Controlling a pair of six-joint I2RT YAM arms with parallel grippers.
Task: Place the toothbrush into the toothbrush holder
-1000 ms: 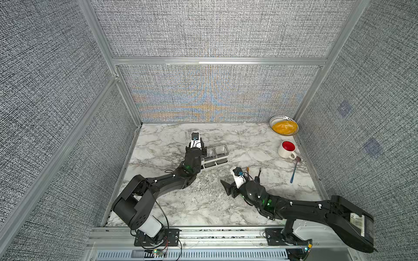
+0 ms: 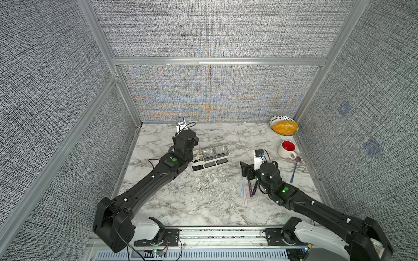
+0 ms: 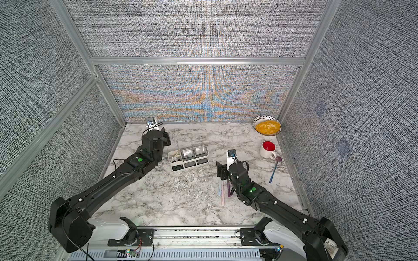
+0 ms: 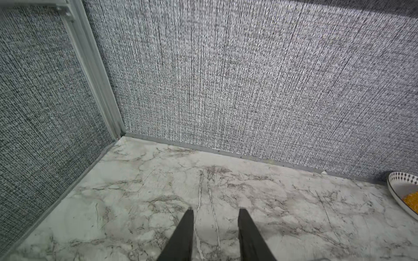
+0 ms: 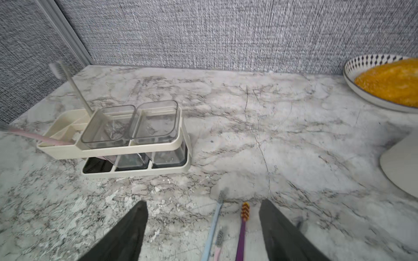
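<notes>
The cream toothbrush holder (image 3: 196, 162) stands mid-table with clear cups; a light-handled brush (image 5: 78, 93) stands in its left part and a pink one (image 5: 50, 140) leans out leftward. Blue (image 5: 212, 228), pink (image 5: 217, 247) and purple (image 5: 241, 235) toothbrushes, plus a dark one, lie at its front right. My left gripper is raised behind the holder's left end, fingers apart with nothing between them. My right gripper is open above the loose brushes, holding nothing.
At the right are a bowl (image 2: 285, 127) of yellow stuff, a mug (image 2: 286, 150) and a blue-handled spoon (image 2: 294, 171). The back and front left of the table are clear.
My left gripper has moved back and up from the holder, uncovering its left end. My right gripper has moved rightward and back, over the loose brushes.
</notes>
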